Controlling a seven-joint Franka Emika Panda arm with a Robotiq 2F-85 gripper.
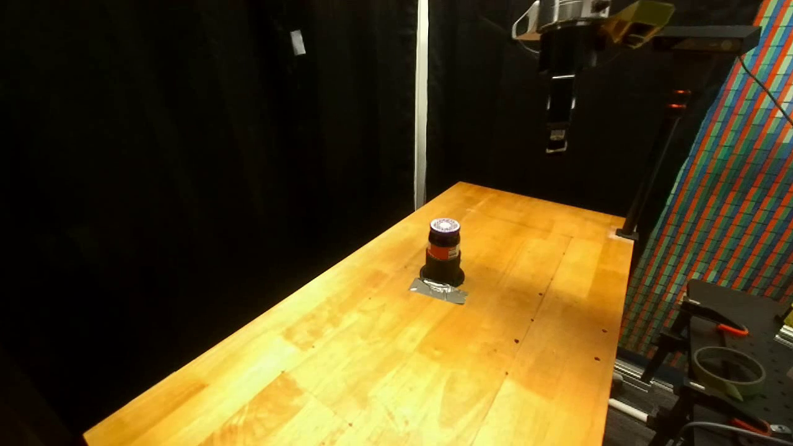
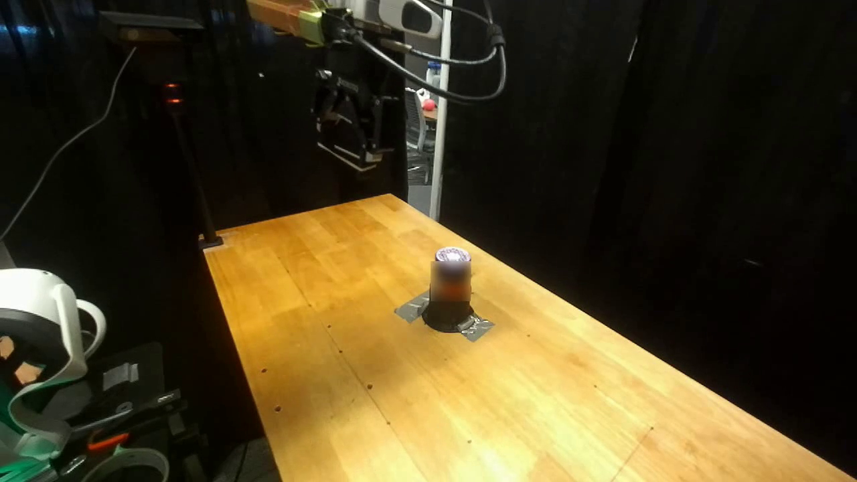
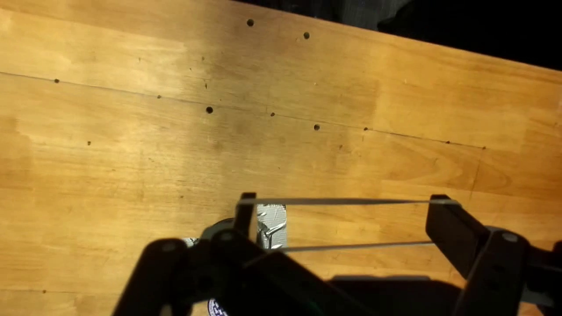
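Note:
A jar (image 1: 443, 251) with a patterned white-and-purple lid stands upright in a black holder (image 1: 442, 275) on the wooden table. Grey tape (image 1: 438, 290) lies at the holder's foot; in the second exterior view tape (image 2: 479, 329) shows on both sides of it. High above the table hangs my gripper (image 1: 556, 145), well apart from the jar. Its fingers are spread wide in the wrist view, so the gripper is open, with only two thin bands stretched across. There the left finger hides most of the jar; a sliver of lid (image 3: 216, 307) peeks out below.
The rest of the tabletop (image 1: 357, 357) is bare. A black post (image 1: 654, 163) rises at the table's far corner. Beside the table stands a dark cart (image 1: 743, 312) carrying a tape roll (image 1: 728, 370) and clamps.

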